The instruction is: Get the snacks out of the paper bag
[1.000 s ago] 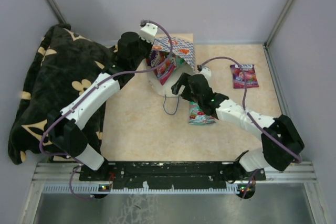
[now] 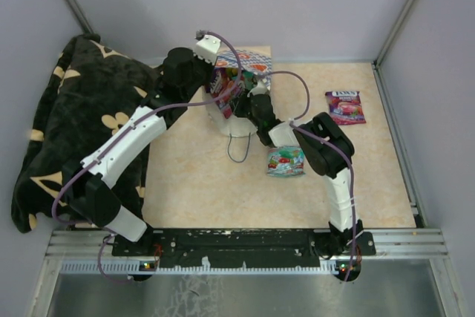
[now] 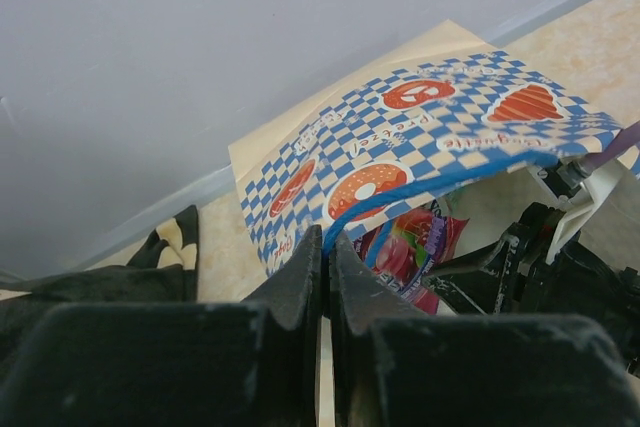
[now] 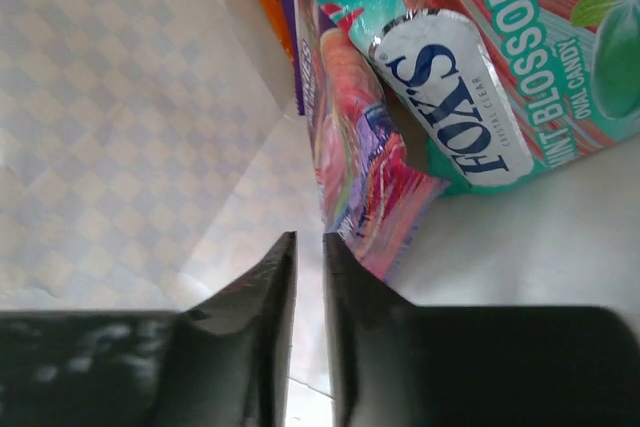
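Note:
The paper bag (image 3: pixel 380 137), checked blue with printed pastries, lies at the back with its mouth facing the front. My left gripper is shut on its blue cord handle (image 3: pixel 430 185), which runs out between the fingertips. Inside the bag, the right wrist view shows a green Fox's Mint Blossom pack (image 4: pixel 480 77) and a purple-pink pack (image 4: pixel 355 137). My right gripper is at the bag's mouth, fingers parted with a gap; the purple-pink pack's end lies just ahead of its right fingertip, not visibly gripped.
A teal snack pack (image 2: pixel 286 161) lies on the table in front of the bag, close to the right arm. A purple-red pack (image 2: pixel 345 108) rests at the right. A dark flowered blanket (image 2: pixel 67 131) covers the left side. The front middle of the table is bare.
My right gripper has moved left and slightly back, from beside the bag into its mouth, and the right arm has swung inward. The left arm has stayed put.

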